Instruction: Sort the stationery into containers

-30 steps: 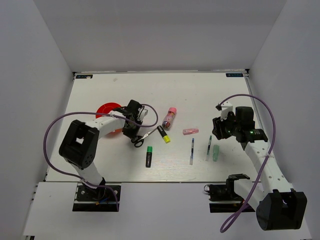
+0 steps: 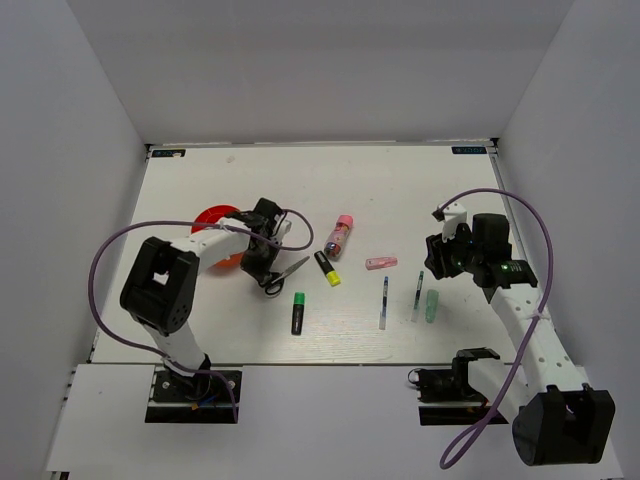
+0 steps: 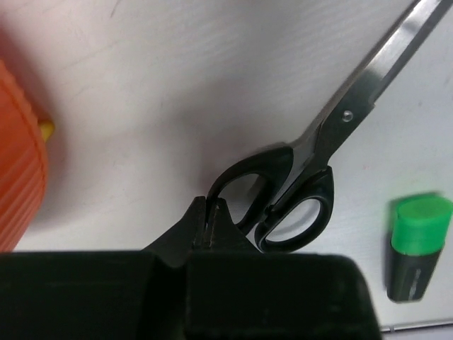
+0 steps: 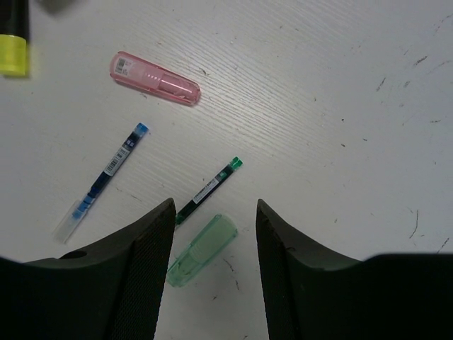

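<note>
Black-handled scissors (image 3: 327, 138) point up and right in the left wrist view. My left gripper is shut on the edge of one handle loop. From above, the scissors (image 2: 292, 268) are just right of that gripper. An orange-red bowl (image 2: 212, 214) stands left of it, partly hidden by the arm. My right gripper is open above the table, empty. Below it lie a clear green case (image 4: 202, 251), a green-capped pen (image 4: 207, 189), a blue-capped pen (image 4: 110, 172) and a pink case (image 4: 154, 78).
A green-capped black marker (image 2: 298, 313) and a yellow-and-black highlighter (image 2: 327, 268) lie near the scissors. Behind the highlighter is a pink pouch-like bottle (image 2: 339, 236). The back of the white table (image 2: 320, 170) is clear.
In the top view the scissors have shifted slightly left and turned a little. The right arm is nearly still.
</note>
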